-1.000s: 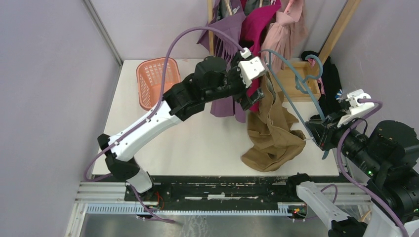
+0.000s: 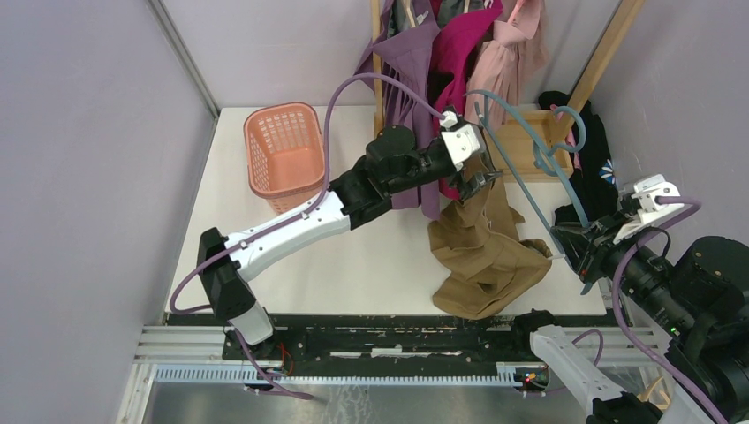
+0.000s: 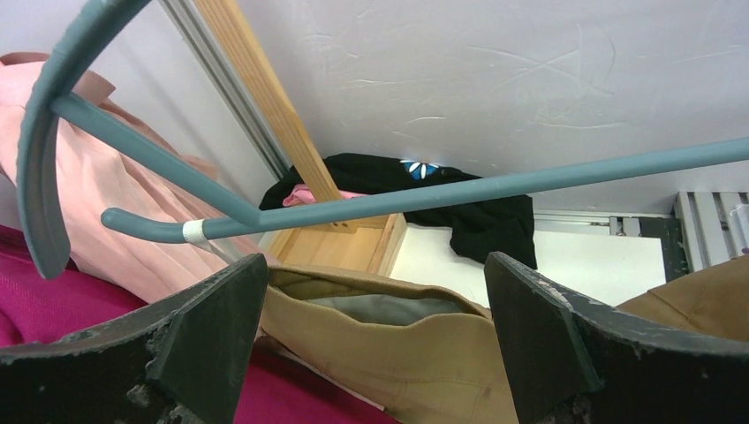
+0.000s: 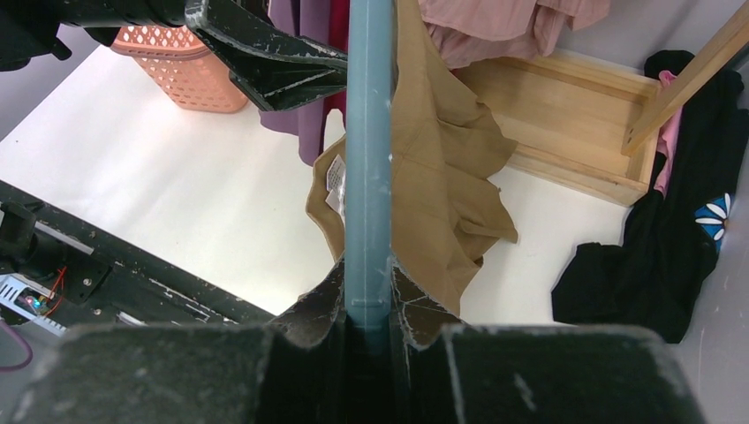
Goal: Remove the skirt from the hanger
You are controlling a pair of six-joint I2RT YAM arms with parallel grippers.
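A brown skirt drapes below the blue hanger over the table. My right gripper is shut on the hanger's blue bar, holding it up at the right. My left gripper is open near the hanger's far end, at the upper part of the skirt. In the left wrist view, the skirt's waistband gapes between and just below the two spread fingers, while the hanger bar crosses above it. How the skirt is attached to the hanger cannot be made out fully.
Purple, magenta and pink garments hang from the wooden rack behind the left gripper. A wooden tray and black clothing lie at the back right. An orange basket stands left; the table is bare in front of it.
My left gripper has moved right and lower, closer to the skirt's upper part. The right gripper with the hanger has shifted slightly right and toward the front, and the skirt's lower folds have shifted.
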